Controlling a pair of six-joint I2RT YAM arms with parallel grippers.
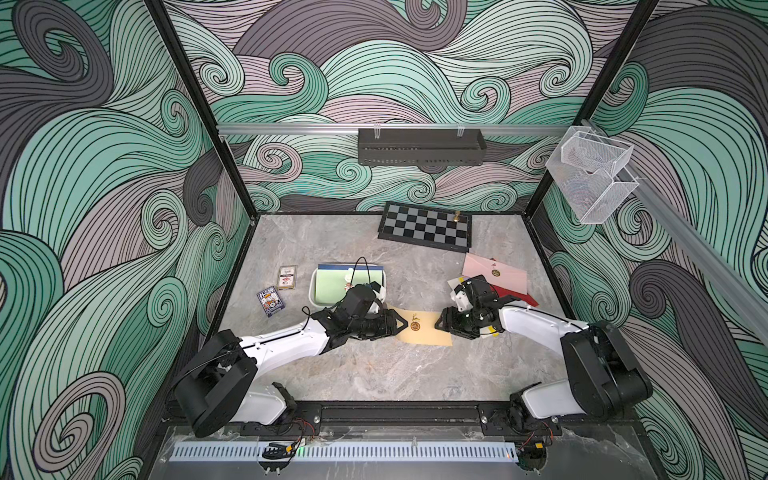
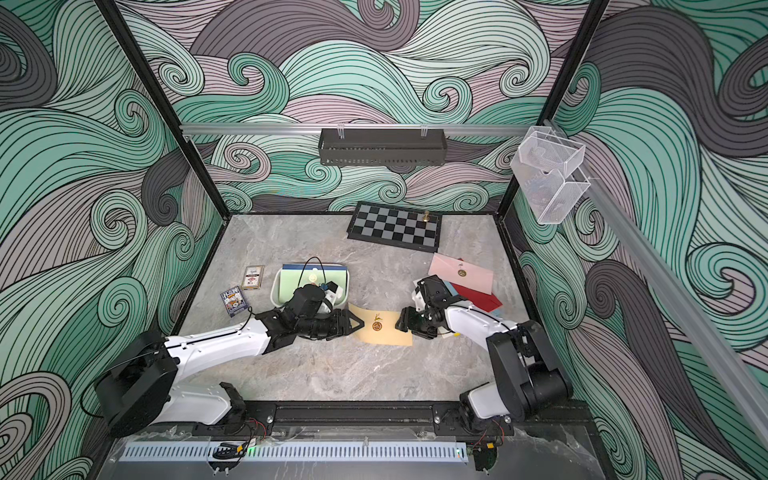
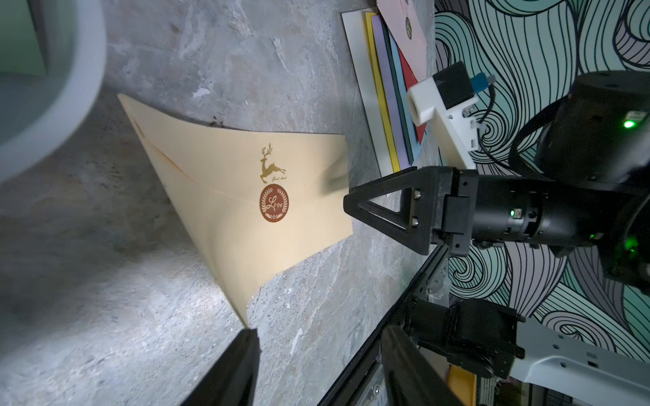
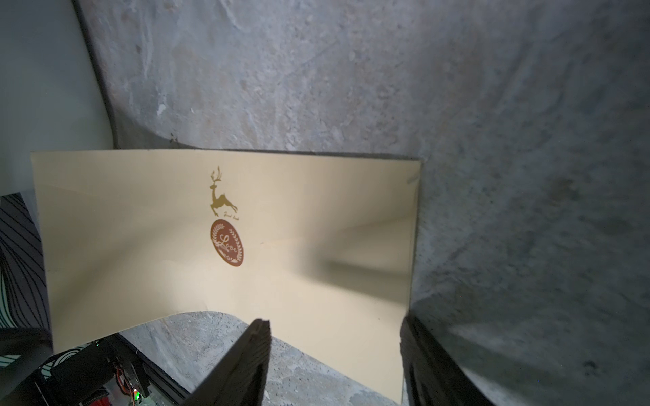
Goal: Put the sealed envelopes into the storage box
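Observation:
A cream envelope with a deer print and a round brown seal lies between my two grippers, its left end bent up off the table. In the left wrist view my left gripper is open, with one raised corner of the envelope close to a fingertip. At the envelope's right end, my right gripper stands part open, the right edge close by its right finger. Behind my left arm is the white storage box, holding a light green envelope and a blue one.
More envelopes, pink, red and other colours, lie fanned beneath and behind my right arm. Two card packs sit left of the box. A chessboard lies at the back. The front middle of the table is bare.

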